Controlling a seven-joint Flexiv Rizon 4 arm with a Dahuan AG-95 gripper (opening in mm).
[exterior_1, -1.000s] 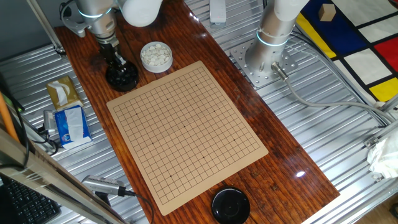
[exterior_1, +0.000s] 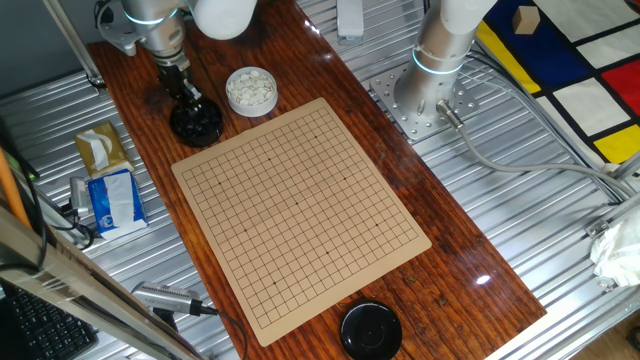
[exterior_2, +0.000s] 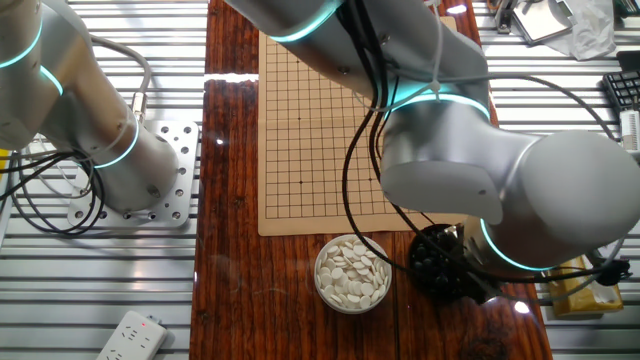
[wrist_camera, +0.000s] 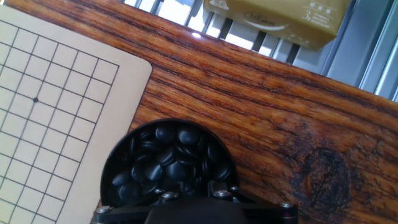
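My gripper (exterior_1: 190, 103) points down at the black bowl of black stones (exterior_1: 196, 124), its tips at or just over the stones. From the wrist view, black stones (wrist_camera: 177, 169) fill the bowl, and the gripper's dark fingers cover its near edge. The gap between the fingertips is too dark to make out, so neither how far the gripper is open nor a held stone can be told. Beside it stands a white bowl of white stones (exterior_1: 251, 91). The wooden grid board (exterior_1: 297, 203) lies flat, with no stones visible on it.
A black round lid or dish (exterior_1: 370, 330) rests beyond the board's near corner. Tissue packs, one gold (exterior_1: 103, 150) and one blue (exterior_1: 118, 203), lie off the wooden table (exterior_1: 450, 270). The arm's base (exterior_1: 428, 98) stands along the right side.
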